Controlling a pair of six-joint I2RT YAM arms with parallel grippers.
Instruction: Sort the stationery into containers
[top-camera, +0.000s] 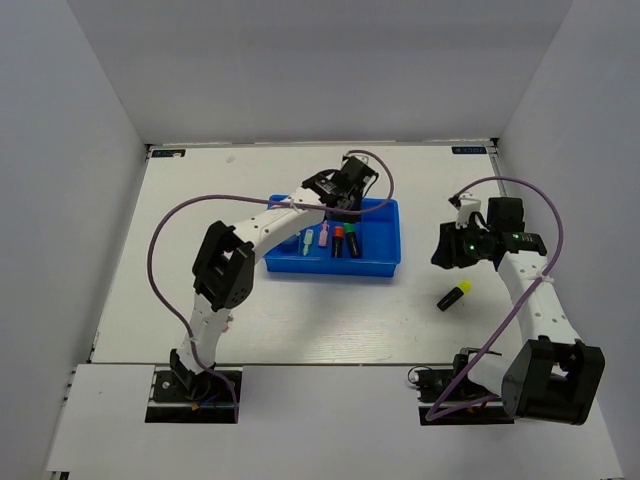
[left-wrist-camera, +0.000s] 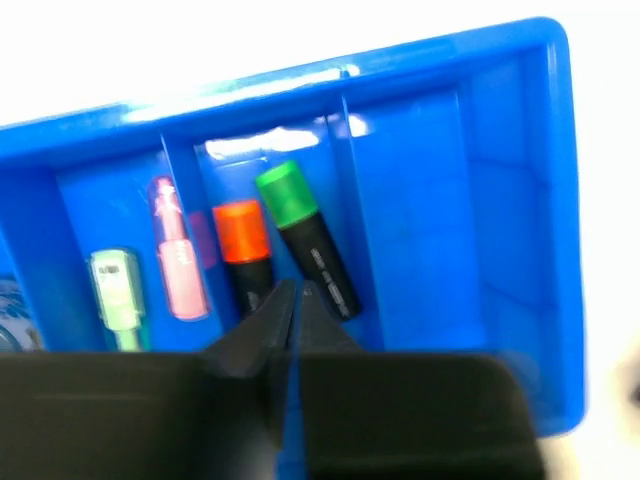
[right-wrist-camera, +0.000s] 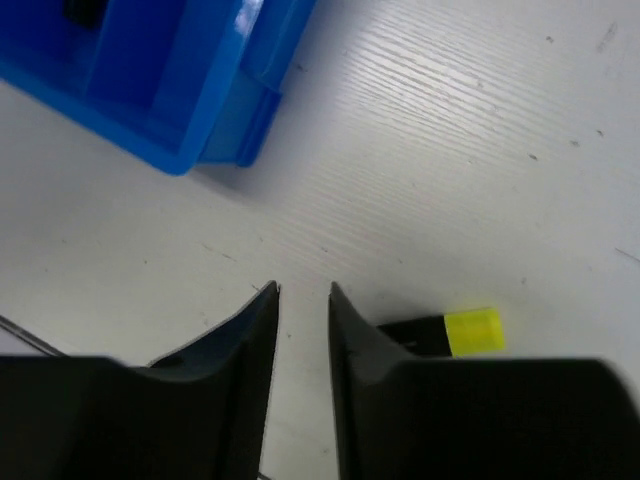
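Note:
The blue divided tray (top-camera: 380, 268) holds a green-capped marker (left-wrist-camera: 316, 245) and an orange-capped marker (left-wrist-camera: 242, 240), side by side in one compartment. A pink highlighter (left-wrist-camera: 178, 255) and a pale green one (left-wrist-camera: 119, 290) lie in the compartment to their left. Over the tray, my left gripper has only a narrow gap between its fingers, with nothing held in sight. A yellow-capped black marker (top-camera: 455, 295) lies on the table, right of the tray. My right gripper stands partly open above and behind it, empty between the fingertips.
The tray's right compartment (left-wrist-camera: 420, 220) is bare. Something blue and grey (left-wrist-camera: 15, 315) sits in its left part. A small pinkish item (top-camera: 228, 320) on the table is partly covered by the left arm. Open table lies between tray and yellow-capped marker.

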